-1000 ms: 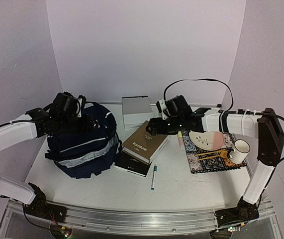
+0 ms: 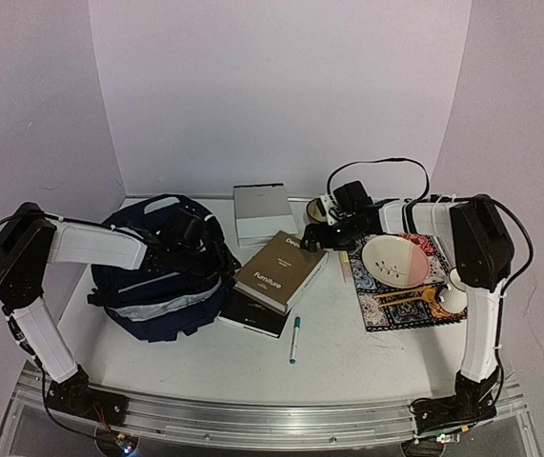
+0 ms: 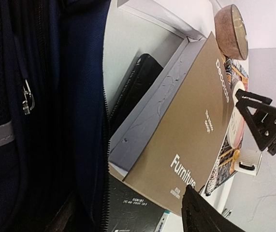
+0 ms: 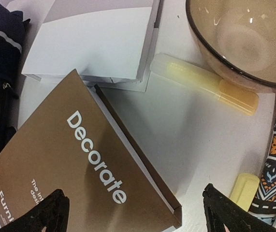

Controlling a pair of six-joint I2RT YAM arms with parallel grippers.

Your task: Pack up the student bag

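A navy backpack [image 2: 148, 309] lies on the left of the table. My left gripper [image 2: 222, 265] is over its right side, its fingers apart; the zipped edge [image 3: 104, 145] runs through the gap in the left wrist view. Right of the bag, a brown "Decorate Furniture" book [image 2: 281, 271] rests partly on a black book [image 2: 254, 314]. Close to the brown book's upper right corner, my right gripper [image 2: 314, 238] is open with its fingers [image 4: 225, 210] wide apart. A white-grey box-like book [image 2: 264, 214] lies behind. In front is a blue-capped marker [image 2: 295, 341].
On the right, a patterned mat [image 2: 378, 317] bears a plate [image 2: 395, 262], wooden utensils and a white mug [image 2: 453, 293]. A brown bowl [image 4: 244, 43] and a yellow highlighter [image 4: 205, 82] lie near the right gripper. The front middle of the table is mostly clear.
My left gripper has moved right and forward across the bag, to its right edge near the books. The right gripper has shifted slightly right. Bag and books look unmoved.
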